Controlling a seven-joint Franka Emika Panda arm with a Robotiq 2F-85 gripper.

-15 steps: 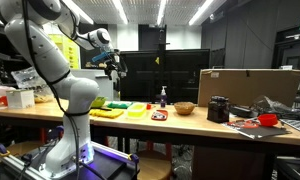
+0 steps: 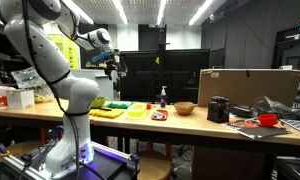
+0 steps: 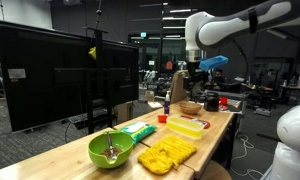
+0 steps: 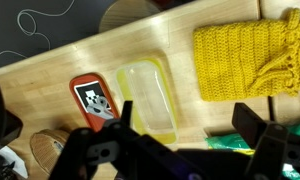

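High over the table, my gripper stands open with its fingers wide apart and nothing between them. Below it in the wrist view lie a clear yellow-rimmed tray (image 4: 148,95) at the middle left and a knitted yellow cloth (image 4: 240,62) at the right. A red tray (image 4: 94,98) with a black-and-white item in it sits just left of the clear one. The green bowl (image 3: 111,148) rests near the close end of the table in exterior view 2, with something dark and grey inside. A green package (image 3: 140,129) lies flat beyond the yellow cloth.
A wicker basket (image 2: 184,109), a soap bottle (image 2: 163,97) and a dark appliance (image 2: 219,109) stand along the table. Red and dark flat items (image 2: 258,127) lie at its right end beside a large cardboard panel (image 2: 248,84). A stool (image 4: 128,14) is by the table edge.
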